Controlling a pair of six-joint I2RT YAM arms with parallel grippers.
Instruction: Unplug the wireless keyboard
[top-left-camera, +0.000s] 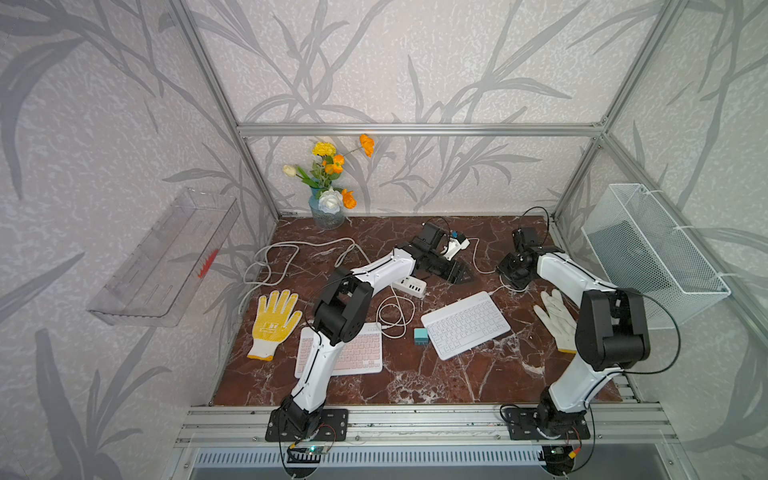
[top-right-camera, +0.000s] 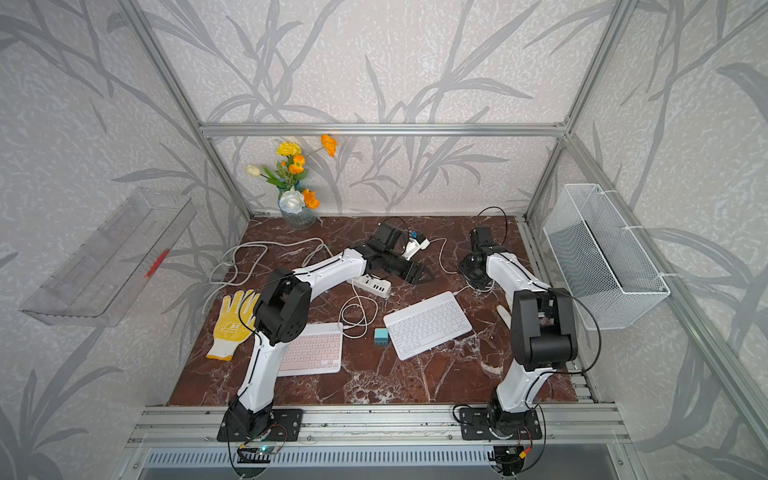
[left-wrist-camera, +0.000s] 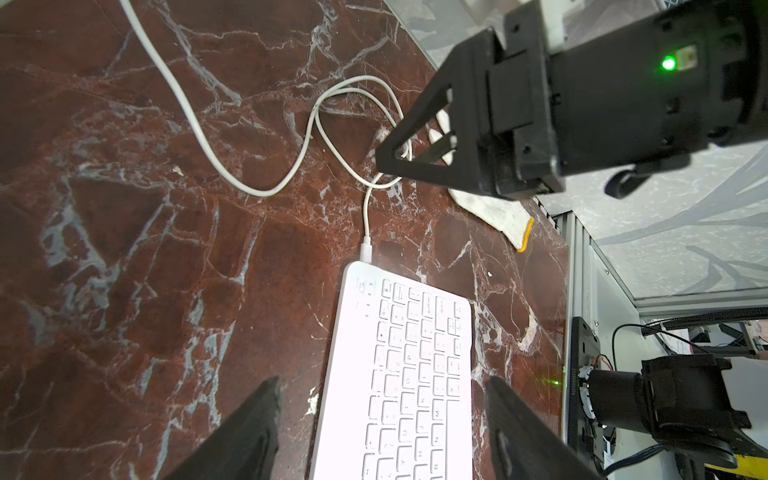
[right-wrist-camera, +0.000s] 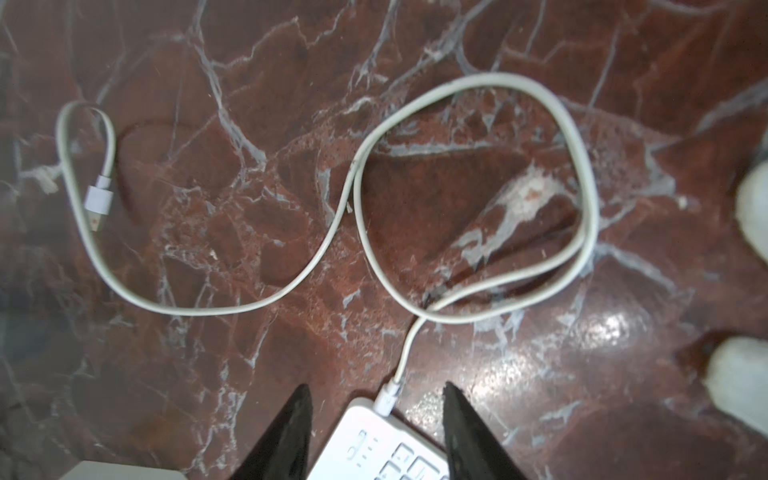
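Observation:
A white keyboard (top-left-camera: 465, 324) lies at the centre-right of the table. In both wrist views a white cable's plug (right-wrist-camera: 388, 396) sits in its corner socket, and the cable (right-wrist-camera: 586, 216) runs on into a loose coil with a bare USB end (right-wrist-camera: 97, 204). My right gripper hovers over that corner, fingers apart either side of the plug in its view, apparently above it. My left gripper is open, raised beside the keyboard's back left, nothing between its fingers.
A pink keyboard (top-left-camera: 360, 360), teal box (top-left-camera: 421, 336), power strip (top-left-camera: 410, 288), yellow glove (top-left-camera: 272, 324) and white glove (top-left-camera: 560, 320) lie around. A vase (top-left-camera: 328, 208) stands at the back left; a wire basket (top-left-camera: 648, 280) is at the right.

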